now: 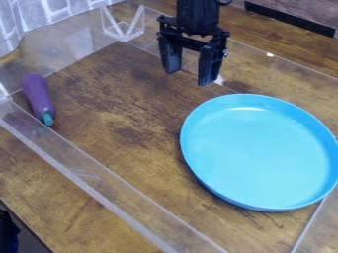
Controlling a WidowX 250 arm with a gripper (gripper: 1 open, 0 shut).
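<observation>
My black gripper hangs at the top centre of the camera view, just behind the blue round tray, its fingers apart with nothing visible between them. The tray fills much of the right side of the wooden surface. A purple object with a teal tip lies at the far left, well away from the gripper.
Clear plastic walls run along the left and lower edges. A small white wire-like piece sits at the upper left. Bare wood lies open left of the tray.
</observation>
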